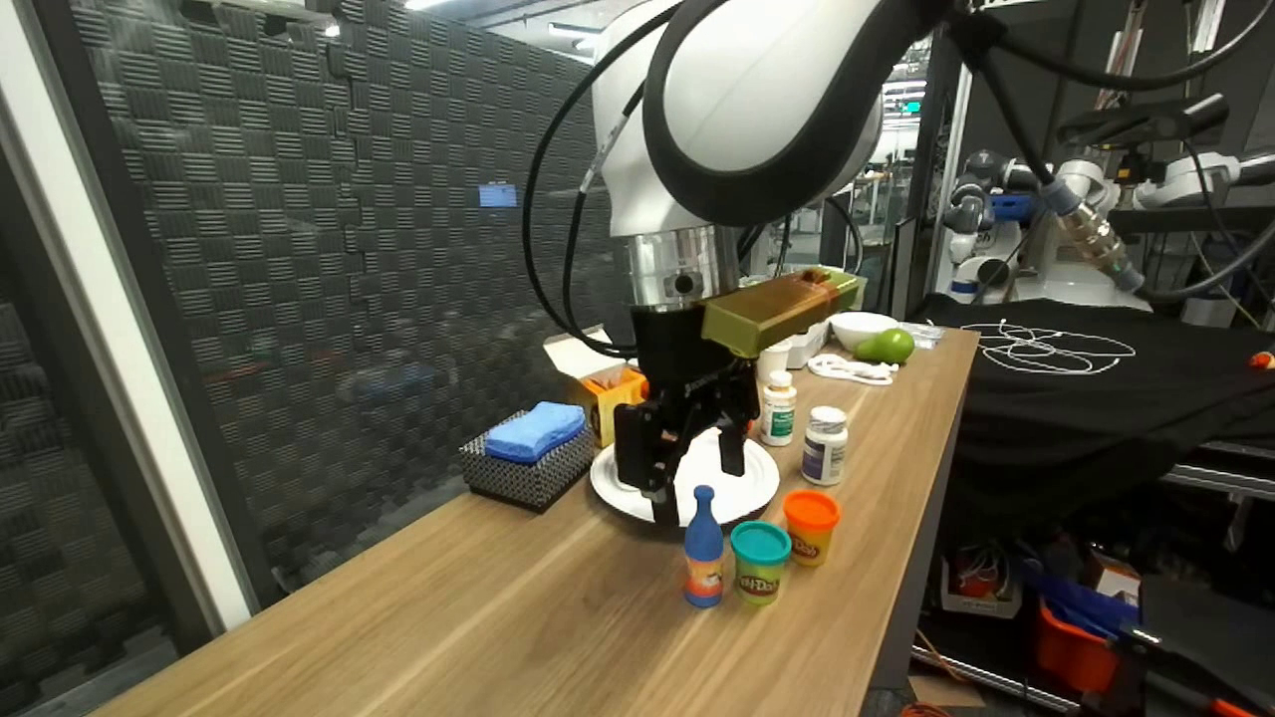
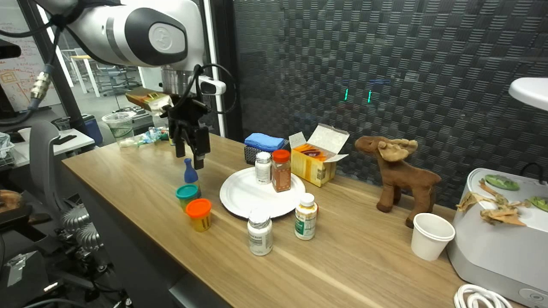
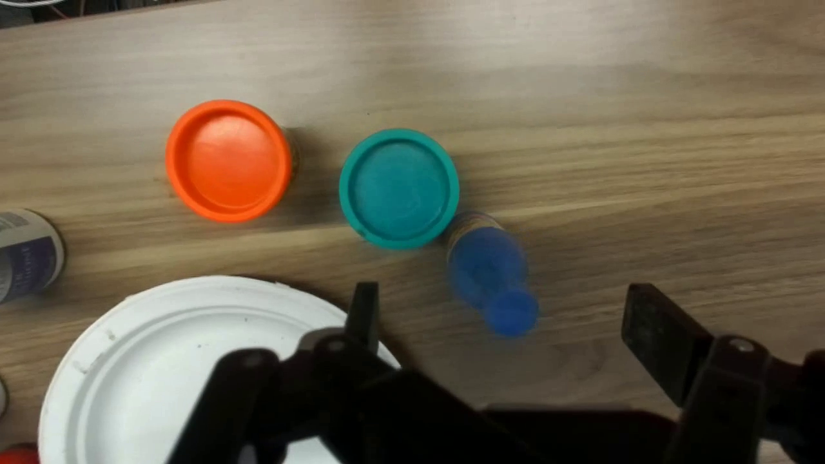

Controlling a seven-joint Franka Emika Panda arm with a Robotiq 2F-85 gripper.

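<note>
My gripper is open, pointing down, with nothing held between its fingers. In the wrist view the blue bottle (image 3: 488, 267) shows between and ahead of the fingertips; it stands upright on the table, its top about level with them. Touching or almost touching it is a Play-Doh tub with a teal lid (image 3: 399, 189), and an orange-lidded tub (image 3: 229, 161) stands a little apart. A white plate (image 2: 241, 197) carries a white bottle (image 2: 263, 168) and a red-capped spice jar (image 2: 281, 172); from exterior view 1 my gripper mostly hides those two.
Two more pill bottles (image 2: 260, 233) (image 2: 305, 218) stand beside the plate. Behind it are a black box with a blue cloth (image 2: 264, 140), an open yellow box (image 2: 314, 167) and a toy moose (image 2: 400, 177). Bare table (image 1: 478, 621) lies on the bottle's side away from the plate.
</note>
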